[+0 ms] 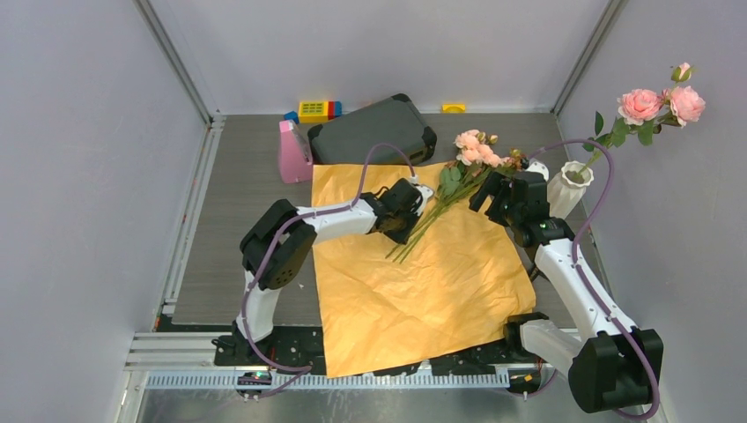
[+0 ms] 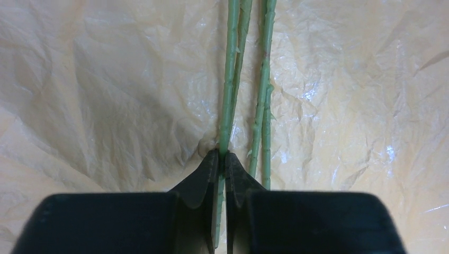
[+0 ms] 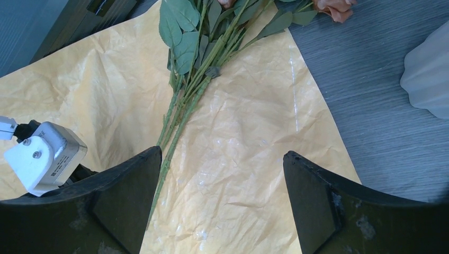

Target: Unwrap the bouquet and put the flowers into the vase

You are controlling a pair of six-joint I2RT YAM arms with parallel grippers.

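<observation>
Several peach flowers (image 1: 480, 152) with long green stems lie on yellow paper (image 1: 414, 308), blooms toward the back right. In the left wrist view my left gripper is shut on one green flower stem (image 2: 229, 79) near its lower end. Other stems (image 2: 260, 111) lie just to the right, outside its fingers. Over the paper's right part, my right gripper stands open with nothing between its fingers; stems run beneath its left finger (image 3: 135, 177). A white vase (image 1: 564, 192) at the right holds a stem with pink roses (image 1: 640, 106).
A dark grey case (image 1: 374, 132) lies behind the paper, beside a pink object (image 1: 294, 152). Yellow toy blocks (image 1: 314, 112) sit at the back wall. The front of the paper and the grey table (image 1: 231, 203) at left are clear.
</observation>
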